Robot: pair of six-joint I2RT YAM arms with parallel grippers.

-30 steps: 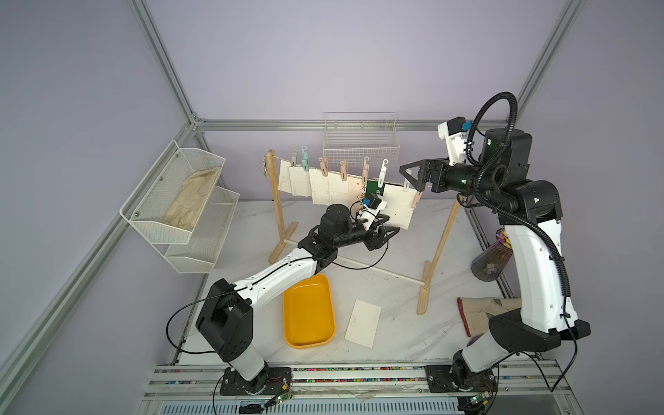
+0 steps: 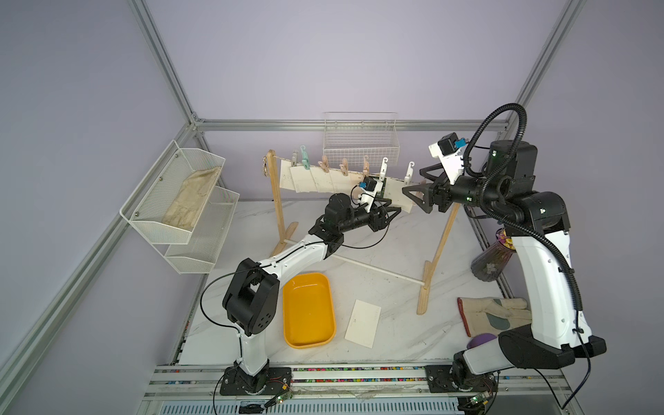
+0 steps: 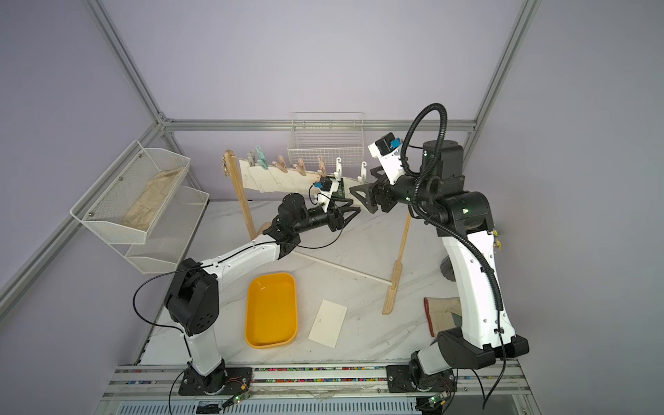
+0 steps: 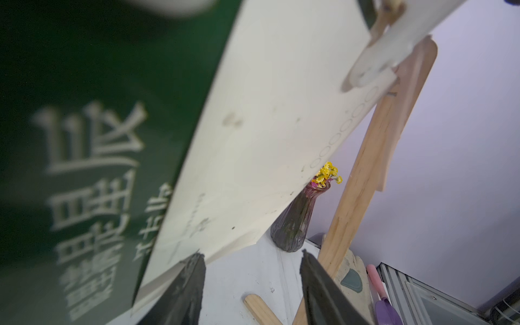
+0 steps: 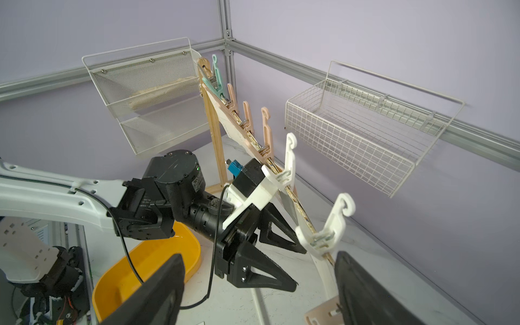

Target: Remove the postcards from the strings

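Observation:
Pale postcards hang in a row from the string, held by clothespins. A dark green postcard and a white postcard fill much of the left wrist view. My left gripper is open just in front of the white postcard's lower part, with no card clearly between its fingers. My right gripper is at the right end of the string, fingers apart. A white clothespin stands on the string ahead of it, near the right finger. Another white clothespin sits further left.
One pale card lies on the table beside an orange tray. Wooden posts hold up the string. A vase stands beyond the right post. Wire baskets hang at the left and back.
My left gripper has moved back against the white postcard, which now looks tilted. The right gripper has come lower, and the end white clothespin now shows clear of its fingers.

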